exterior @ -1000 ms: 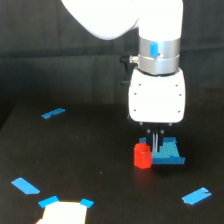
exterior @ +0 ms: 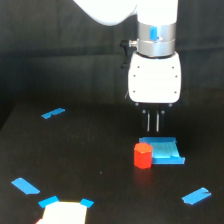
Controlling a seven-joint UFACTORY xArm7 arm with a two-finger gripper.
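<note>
A red block [exterior: 143, 155] rests on the dark table, overlapping the left edge of a light-blue patch edged with blue tape [exterior: 165, 150] as seen from this camera. Above the patch, a little right of the block, hangs my gripper [exterior: 153, 122], pointing down. Its two thin fingers stand slightly apart, with nothing visible between them. The fingertips are clear of the block.
Blue tape strips mark the table at the far left [exterior: 53, 113], near left [exterior: 25, 186] and near right [exterior: 196, 196]. A cream-coloured object [exterior: 64, 213] is cut off by the bottom edge. The table's middle left is bare.
My gripper has risen away from the table, and its fingers stand a bit wider apart. The red block stays in about the same place by the patch's left edge.
</note>
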